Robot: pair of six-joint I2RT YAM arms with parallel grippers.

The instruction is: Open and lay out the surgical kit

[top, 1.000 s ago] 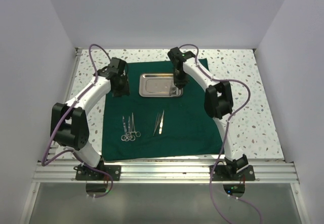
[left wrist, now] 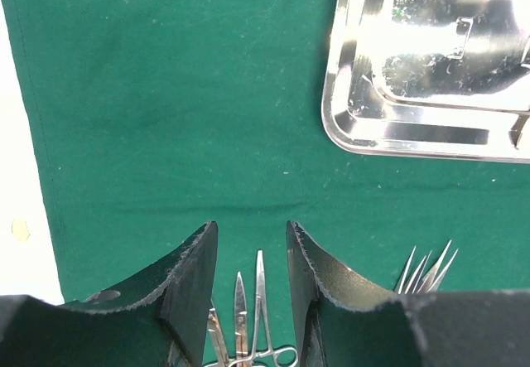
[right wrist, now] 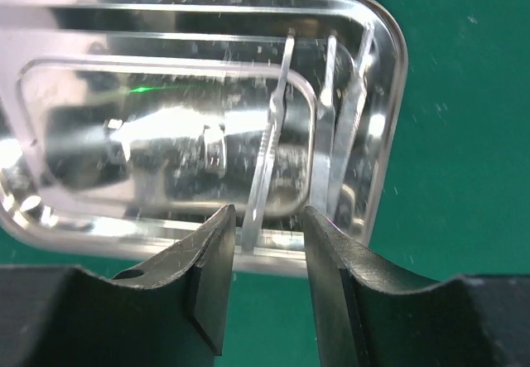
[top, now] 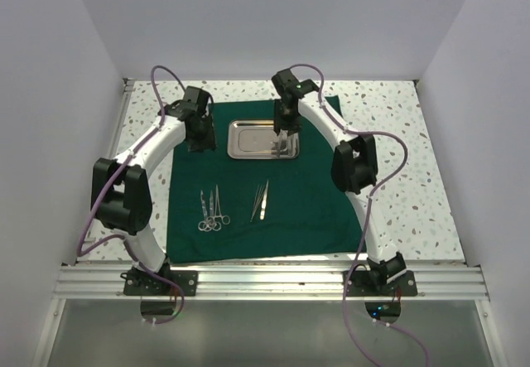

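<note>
On the green cloth (top: 315, 210), the steel tray (top: 248, 139) holds three scalpel-like instruments at its right end, side by side and about the same length. My right gripper is open just over them, at the tray's near rim. My left gripper stands open above the cloth left of the tray, with nothing between its fingers. Nearer the front lie several scissors and clamps (top: 212, 223) on the left and several tweezers (top: 263, 203) in the middle.
The speckled table (top: 414, 185) surrounds the cloth. The cloth's front right and the area below the tray's right end are clear.
My right gripper has shifted left over the tray's instruments from further right about a second ago. My left gripper has moved slightly right and toward the back.
</note>
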